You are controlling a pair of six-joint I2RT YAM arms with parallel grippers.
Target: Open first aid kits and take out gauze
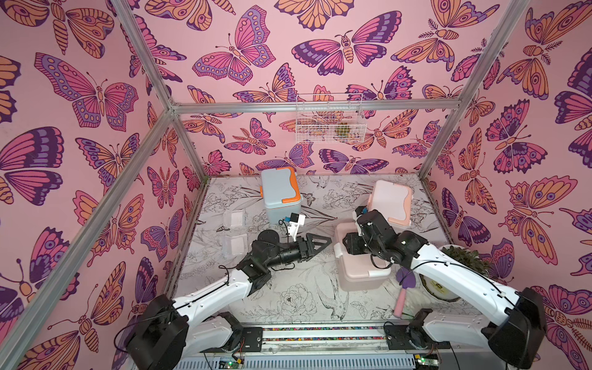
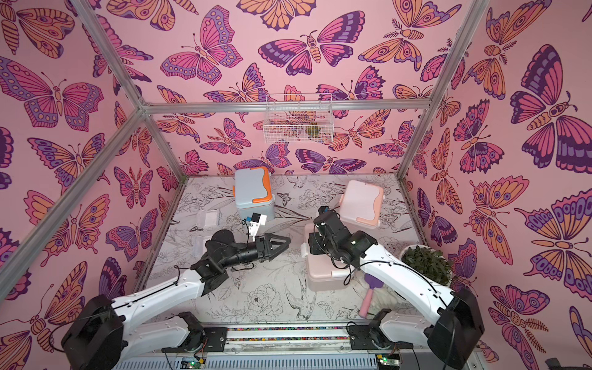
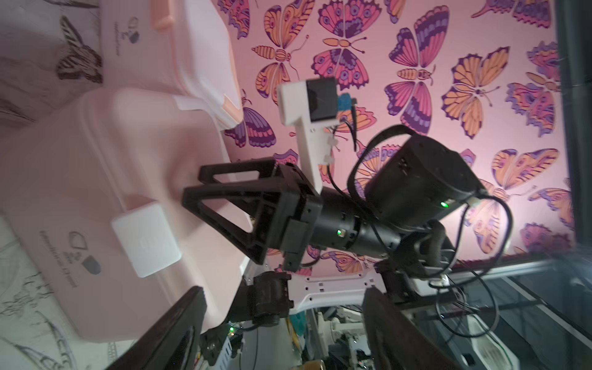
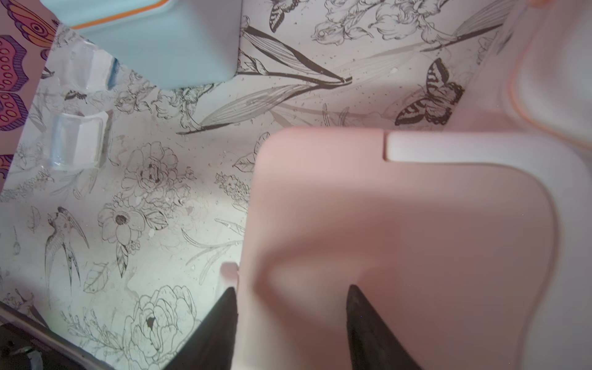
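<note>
A closed pink first aid kit (image 1: 363, 280) with a white latch (image 3: 146, 239) stands in front of the right arm. My right gripper hovers above its lid (image 4: 400, 240), fingers apart, nothing between them. To the left of this kit, clear of it, my left gripper (image 1: 325, 243) points toward the latch side with its fingers apart and empty. Another pink kit (image 1: 391, 200), also closed, is at the back right. A closed blue-grey kit (image 1: 280, 185) with an orange handle stands at the back left. Two clear packets with white contents, perhaps gauze (image 4: 80, 141), lie on the left.
A purple-headed tool with a pink handle (image 1: 400, 302) lies right of the front kit, beside a potted plant (image 2: 425, 265). A wire basket (image 1: 330, 126) hangs on the back wall. The table's front left is bare.
</note>
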